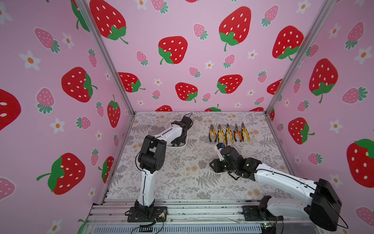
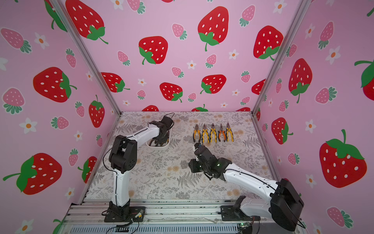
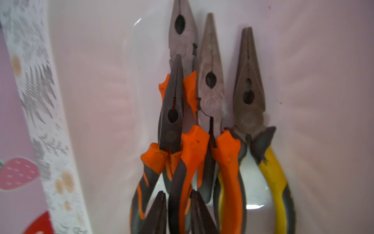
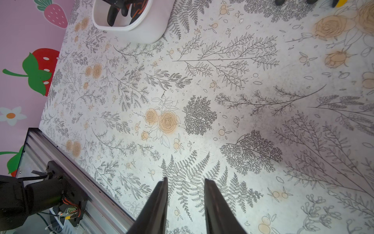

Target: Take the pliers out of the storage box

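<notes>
Several pliers lie in the white storage box (image 3: 105, 128), points toward the top of the left wrist view. One orange-handled pair (image 3: 210, 93) is in the middle, with a darker orange pair (image 3: 171, 117) to its left, another orange pair (image 3: 183, 50) partly beneath, and a yellow-handled pair (image 3: 249, 101) on the right. Over the box, my left gripper stands part open, its fingertips on either side of the middle pair's left handle; contact cannot be told. My right gripper hangs open above bare tabletop, nothing between its fingers.
A row of several pliers (image 1: 229, 134) rests on the patterned table (image 1: 187, 175), right of the box and beyond the right arm. Open tabletop lies in front of the box, between the two arms.
</notes>
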